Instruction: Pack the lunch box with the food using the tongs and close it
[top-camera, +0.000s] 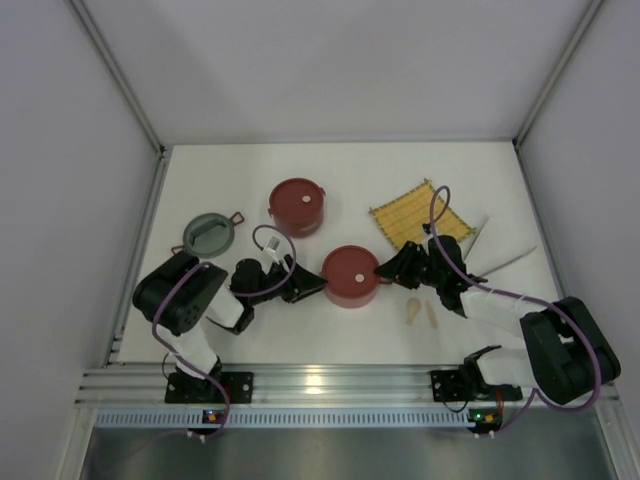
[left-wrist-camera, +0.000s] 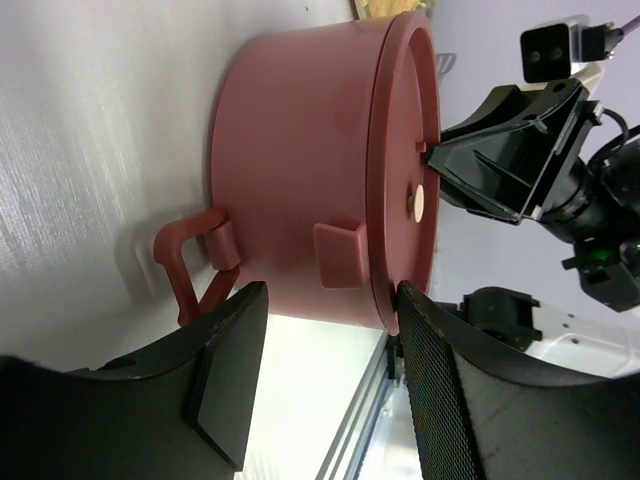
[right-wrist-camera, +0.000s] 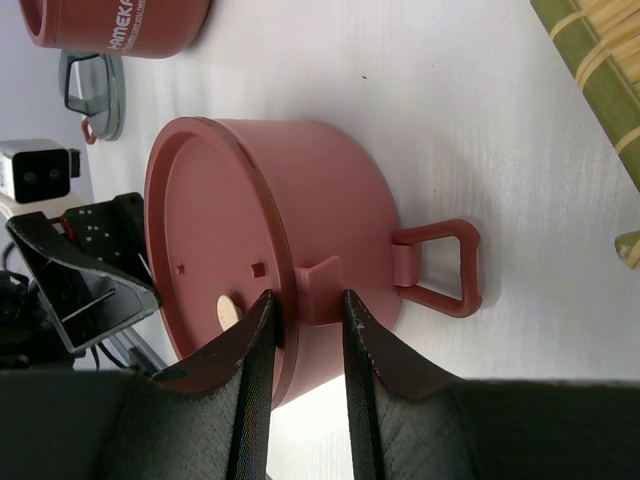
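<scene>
A round dusty-red lunch box (top-camera: 350, 295) with its lid (top-camera: 348, 262) on stands mid-table between my two arms. At its left side is my left gripper (top-camera: 321, 285); in the left wrist view its fingers (left-wrist-camera: 238, 345) are spread, with the lid rim and side tab (left-wrist-camera: 342, 255) in front of and between them. My right gripper (top-camera: 381, 272) is at the opposite side. Its fingers (right-wrist-camera: 258, 345) stand apart around the near lid tab (right-wrist-camera: 320, 290); whether they press on it cannot be told. A loop handle (right-wrist-camera: 445, 270) juts from the wall below each tab.
Another red lidded pot (top-camera: 297, 212) stands behind, left of centre. A grey-green flat dish (top-camera: 208, 236) with red handles lies far left. Back right is a yellow bamboo mat (top-camera: 412, 212), with thin sticks (top-camera: 505, 263) beside it. A small spoon (top-camera: 413, 312) lies front right of the box.
</scene>
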